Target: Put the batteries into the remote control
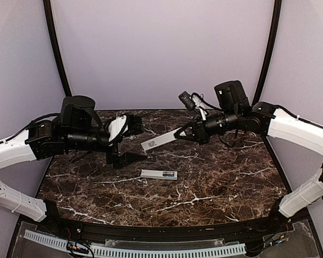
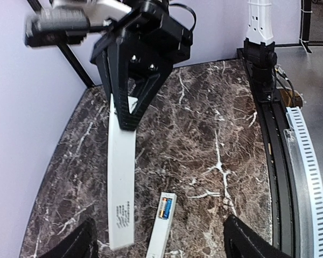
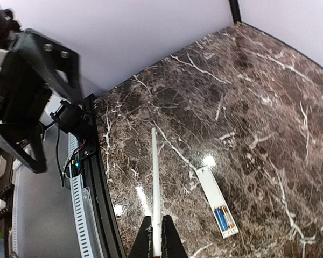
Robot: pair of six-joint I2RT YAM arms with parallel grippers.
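The remote control (image 1: 151, 173), a slim white body, lies on the marble table. Its battery bay shows batteries (image 3: 221, 218), one clearly blue, at one end. Above the table hangs a long, thin white panel (image 2: 121, 172) with small markings near its free end. My right gripper (image 1: 178, 133) is shut on the panel's other end; in the right wrist view the panel (image 3: 155, 177) appears edge-on. Standing off the free end, my left gripper is open, with a wide gap between its fingers. It touches neither the panel nor the remote.
Bare marble table (image 1: 215, 188) surrounds the remote, with broad free room to the right and in front. A dark rail and a white perforated strip (image 1: 167, 251) run along the front edge. Pale walls close the back and sides.
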